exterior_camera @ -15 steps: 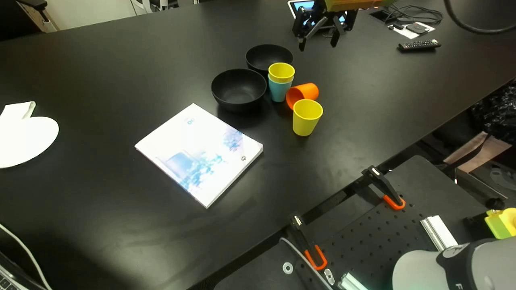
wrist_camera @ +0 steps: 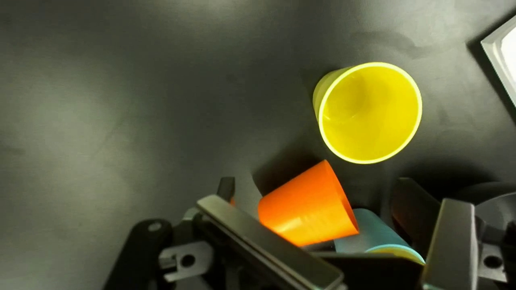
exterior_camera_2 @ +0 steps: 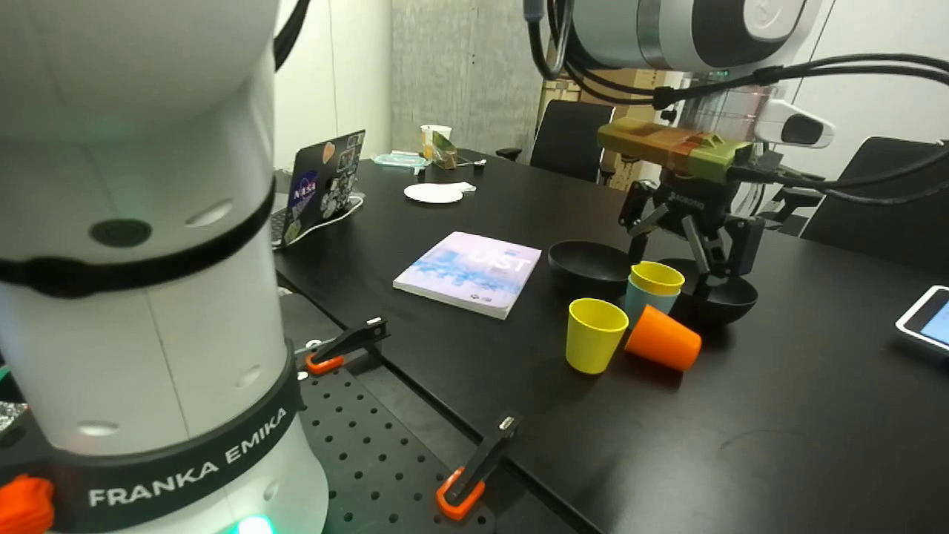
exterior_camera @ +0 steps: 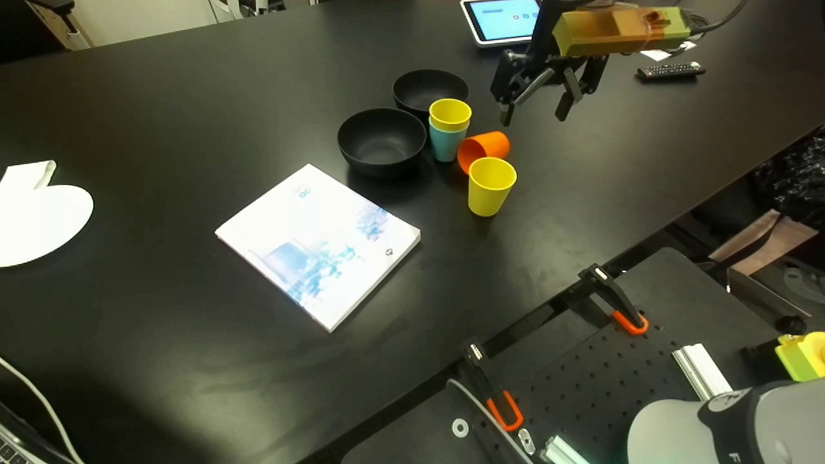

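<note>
My gripper [exterior_camera: 533,116] is open and empty, held above the table behind the cups in exterior view 1. An orange cup [wrist_camera: 307,205] lies on its side; in the wrist view it shows between and beyond my spread fingers. Beside it a yellow cup [wrist_camera: 372,113] stands upright and empty. A second yellow cup [exterior_camera: 450,113] sits nested in a blue cup [exterior_camera: 446,144], both upright; in the wrist view the blue cup is partly covered by the orange one and my gripper. Two black bowls stand close to this stack, the nearer bowl [exterior_camera: 382,143] and the farther bowl [exterior_camera: 430,89].
A white book [exterior_camera: 318,246] lies flat left of the yellow cup. Farther off are a tablet [exterior_camera: 503,19], a remote [exterior_camera: 671,70] and a white plate [exterior_camera: 42,224]. Clamps [exterior_camera: 611,294] grip the table's front edge. Bare table lies right of the cups.
My gripper has come lower and shifted right and nearer the front in exterior view 1, still open. The cups, bowls and book have stayed in place.
</note>
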